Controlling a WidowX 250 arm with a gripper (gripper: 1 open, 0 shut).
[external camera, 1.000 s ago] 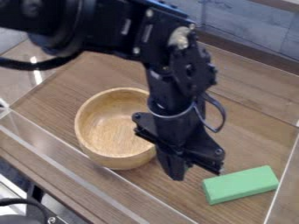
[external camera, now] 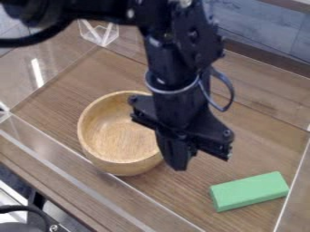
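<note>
The black gripper [external camera: 179, 149] hangs in the middle of the camera view, tilted downward at the right edge of a round tan wooden bowl [external camera: 103, 127]. Its lower body hides part of the bowl. Whether its fingers are apart or hold anything cannot be told from this angle. A flat mint-green block [external camera: 248, 191] lies on the wooden surface at the lower right, apart from the gripper and below it to the right.
The wooden tabletop [external camera: 67, 86] is clear at the upper left and right. Grey-blue tiled wall [external camera: 278, 45] runs along the back right. Dark cables and pale plastic parts show at the left edges.
The gripper has moved up and slightly left, away from the green block. The bowl and the block lie where they were.
</note>
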